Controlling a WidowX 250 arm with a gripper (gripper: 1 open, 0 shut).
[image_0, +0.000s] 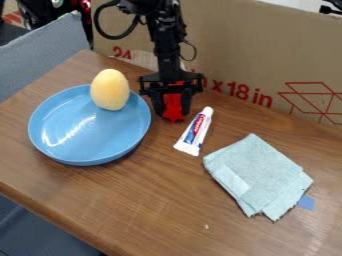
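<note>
My black gripper (171, 92) is lowered over a red object (174, 108) near the back of the table, shut on it, its fingers partly hiding it. Just left of it a yellow egg-shaped object (110, 89) rests on a blue plate (80, 135). A white toothpaste tube (194, 132) lies to the right of the red object.
A folded light-blue cloth (261, 175) lies on the right of the wooden table (174, 215), beside a small blue patch. A cardboard sheet (267, 60) stands along the back. The front middle of the table is clear.
</note>
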